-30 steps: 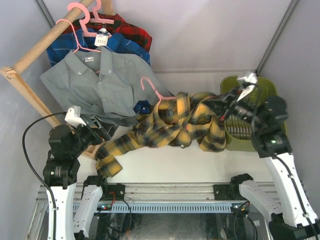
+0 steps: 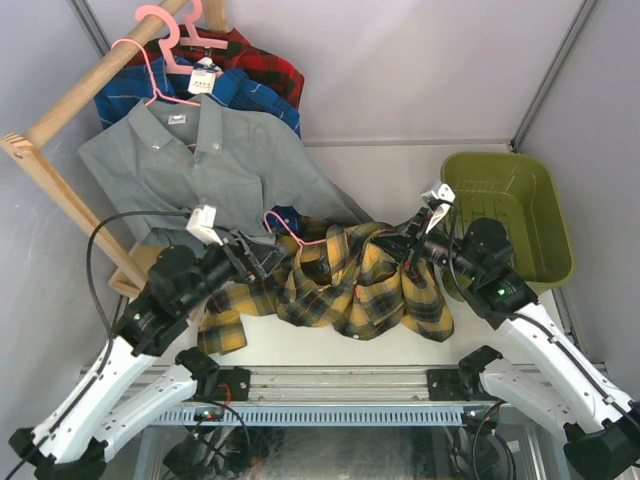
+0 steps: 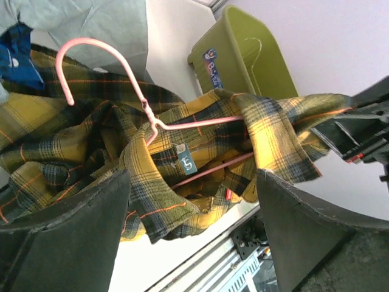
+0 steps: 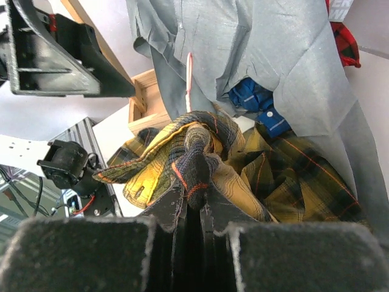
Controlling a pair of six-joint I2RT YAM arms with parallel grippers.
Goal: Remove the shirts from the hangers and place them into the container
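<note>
The yellow and black plaid shirt (image 2: 330, 285) lies bunched over the white table, its far shoulder raised. My right gripper is shut on a gathered fold of it. A pink hanger (image 3: 137, 91) sits inside the collar; its hook curves free above the cloth and points toward the left arm. Part of the hanger's arms is covered by the shirt. Close to the hook, on the left side of the shirt, my left gripper (image 2: 262, 262) stands partly open. Nothing shows between its dark fingers in the left wrist view.
A grey shirt (image 2: 220, 160) hangs from the wooden rack (image 2: 95, 85) at the left, with blue and red plaid shirts behind. An olive green bin (image 2: 555, 230) stands at the right. Bare table (image 2: 290, 345) shows along the front.
My left gripper has moved right, toward the hanger hook. My right gripper has moved left and nearer the front with the shirt, and the hook has shifted left with it.
</note>
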